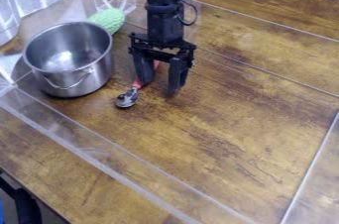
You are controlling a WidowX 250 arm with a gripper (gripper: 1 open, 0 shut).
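Note:
My black gripper (163, 69) is low over the wooden table, straddling a spoon with a red handle and a metal head (127, 99); most of the handle is hidden behind the gripper. Whether the fingers are closed on the handle cannot be told. A steel pot with a wire handle (69, 59) stands just left of the gripper.
A green and white object (109, 15) lies behind the pot at the upper left. The wooden table (245, 119) is bare across the right side and the front.

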